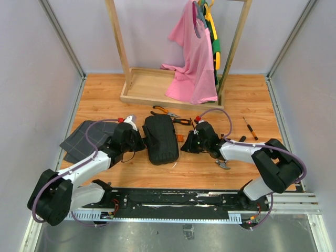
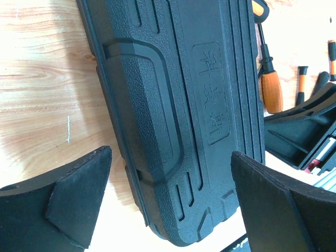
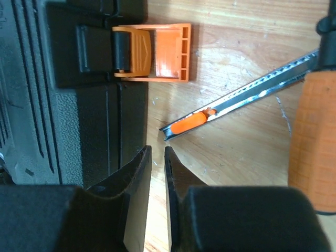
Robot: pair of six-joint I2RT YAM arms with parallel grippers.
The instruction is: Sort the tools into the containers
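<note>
A black tool case (image 1: 161, 139) lies upright in length at the table's middle, its orange latch (image 3: 168, 52) flipped out on the right side. My left gripper is open over the case's near-left part. My right gripper is just right of the case, its fingers nearly closed; nothing clear shows between them. Around it lie a utility knife (image 3: 239, 100), an orange-handled tool (image 3: 315, 139), a screwdriver (image 1: 251, 128) at the far right, and pliers (image 1: 165, 112) behind the case.
A wooden rack (image 1: 136, 96) with hanging clothes stands at the back. Dark flat sheets (image 1: 81, 142) lie at the left. Small tools cluster near my right arm; the front-left table is fairly clear.
</note>
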